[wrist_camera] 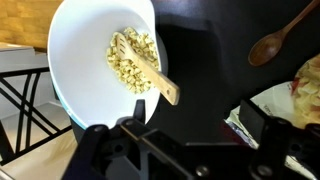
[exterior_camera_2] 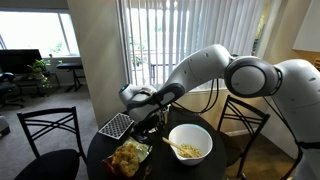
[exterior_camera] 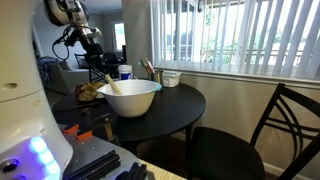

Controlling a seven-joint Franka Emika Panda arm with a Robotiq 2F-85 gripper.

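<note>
In the wrist view my gripper is open above the dark table, nothing between its fingers. The white bowl (wrist_camera: 75, 75) lies up and to the left of it, holding pale small pieces of food (wrist_camera: 133, 72). A light wooden utensil (wrist_camera: 150, 72) leans in the bowl, its handle end sticking out over the rim towards the gripper. The second exterior view shows the gripper (exterior_camera_2: 152, 130) hanging beside the bowl (exterior_camera_2: 190, 138), apart from it. The first exterior view shows the bowl (exterior_camera: 130, 103) near the table's edge with the utensil handle standing up out of it.
A brown wooden spoon (wrist_camera: 267, 48) lies on the table. A bag of yellowish snacks (exterior_camera_2: 128, 158) sits near the bowl. Farther back stand a cup of utensils (exterior_camera: 150, 70), a white box (exterior_camera: 171, 79) and a blue-white mug (exterior_camera: 125, 72). Much of the round table (exterior_camera: 180, 105) is bare.
</note>
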